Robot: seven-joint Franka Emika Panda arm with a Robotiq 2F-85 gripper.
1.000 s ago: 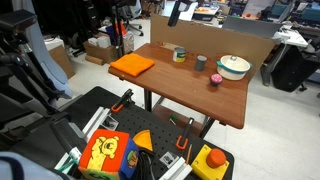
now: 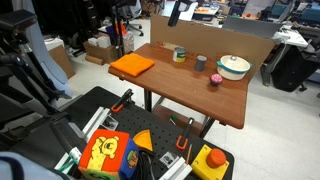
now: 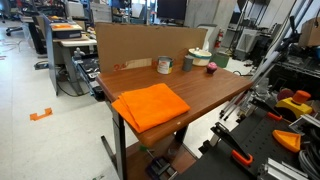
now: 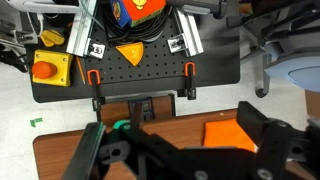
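In the wrist view my gripper hangs high over the gap between the black worktop and the brown table. Its dark fingers stand well apart, open, with nothing visible between them. On the brown table (image 2: 180, 85), an orange cloth (image 2: 132, 64) lies flat at the left. A small tin (image 2: 179, 55), a grey cup (image 2: 200, 63), a pink object (image 2: 215, 81) and a lidded white pot (image 2: 233, 66) stand towards the back and right. The cloth (image 3: 150, 106) is closest to the camera in exterior view 2.
A black perforated worktop (image 4: 140, 68) carries clamps, a red-and-yellow toy cube (image 2: 105, 152), an orange wedge (image 2: 143, 138) and a yellow box with a red button (image 2: 210, 162). A cardboard panel (image 3: 160, 44) walls the table's back. The brown table's middle is clear.
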